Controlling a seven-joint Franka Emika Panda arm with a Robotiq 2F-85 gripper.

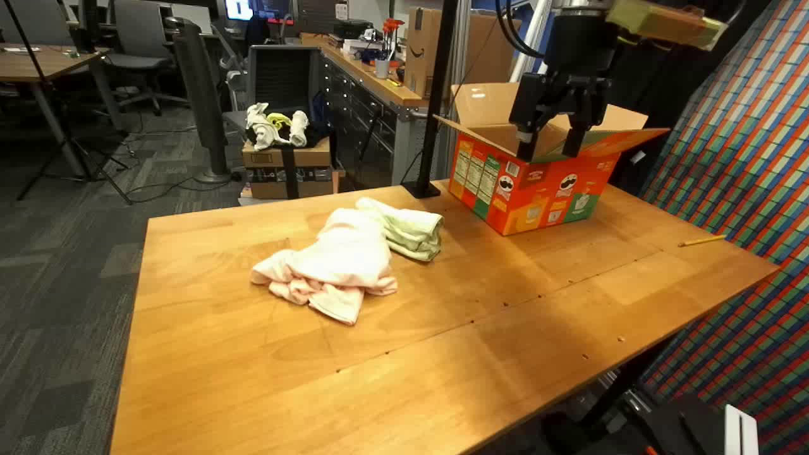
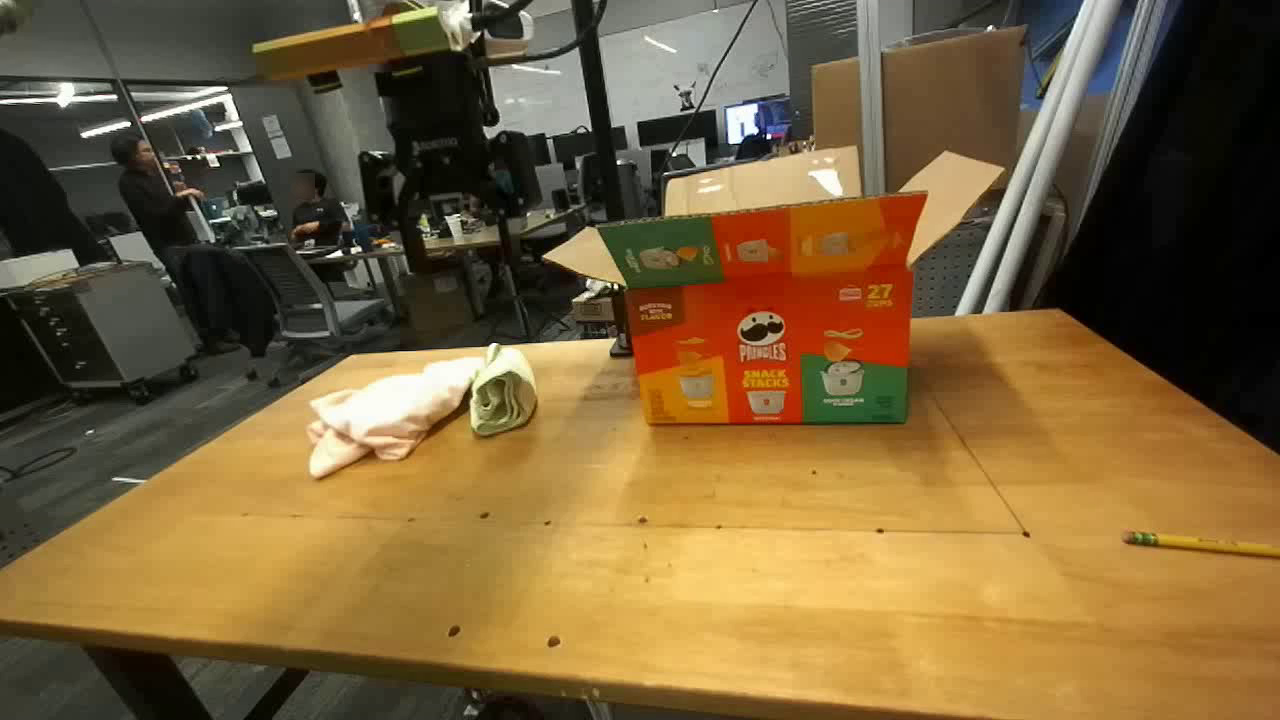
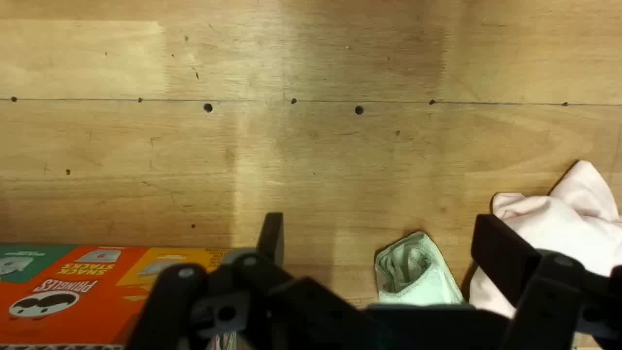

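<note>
My gripper hangs high over the table, its fingers spread wide with nothing between them. In exterior view 1 the gripper appears in front of the open box because of the camera angle. A crumpled pale pink cloth lies on the table, touching a rolled light green cloth. The wrist view shows the green cloth below and between the fingers, partly hidden by the gripper body. The pink cloth is at the right, beyond one finger.
The orange Pringles box stands on the table with its flaps open; its inside is hidden. A yellow pencil lies near the table's right edge. A black post rises behind the cloths. The front of the wooden table is clear.
</note>
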